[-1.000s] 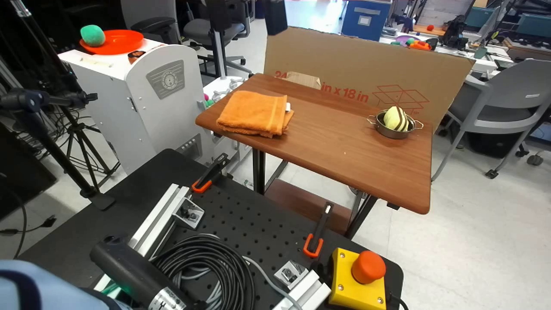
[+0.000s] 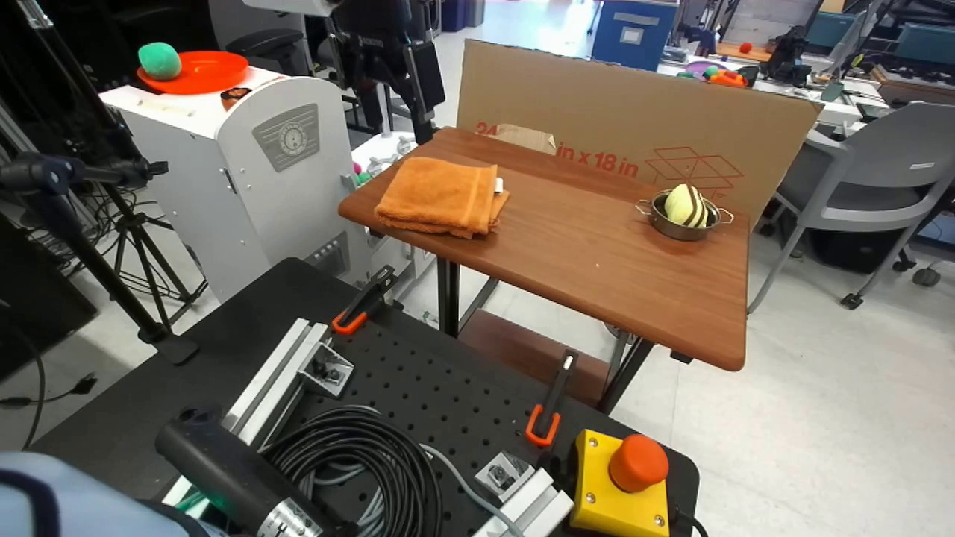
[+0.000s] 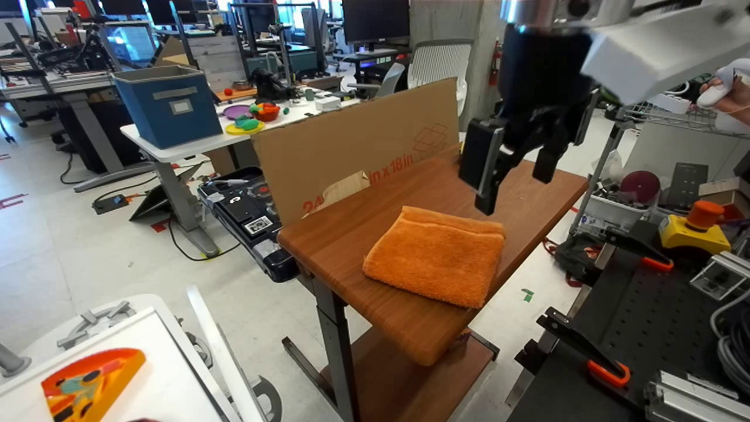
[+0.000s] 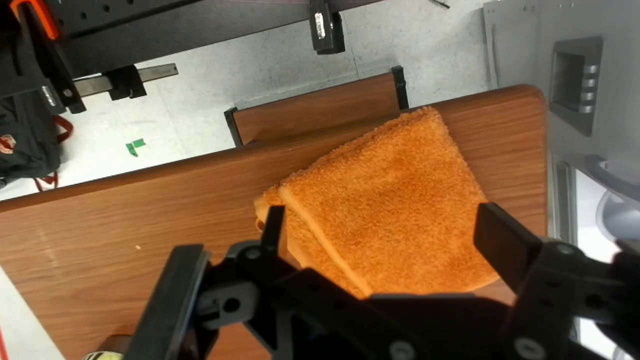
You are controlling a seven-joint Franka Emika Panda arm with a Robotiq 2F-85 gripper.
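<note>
A folded orange towel [image 2: 439, 197] lies flat on one end of the brown table [image 2: 591, 268]. In the wrist view the towel [image 4: 390, 204] appears between and beyond the fingers of my gripper, which is open. Exterior view 2 has the gripper [image 3: 515, 187] hanging in the air above the table, its fingertips pointing down and apart, nothing held. At the opposite end of the table a small metal pot [image 2: 673, 231] holds a cream ball with dark stripes [image 2: 686, 206]. Only an edge of that pot [image 4: 114, 344] shows at the wrist view's lower left.
Along the table's far side stands a cardboard panel [image 2: 618, 116]. A white toy kitchen [image 2: 286, 170] carries a red plate [image 2: 198, 73] with a green ball [image 2: 160, 61]. The table's middle, between towel and pot, is clear. A black pegboard bench [image 2: 421, 358] fills the front.
In exterior view 1 my gripper has moved lower and to the left, from above the cardboard's left edge to beside the toy kitchen. Towel and pot have stayed put.
</note>
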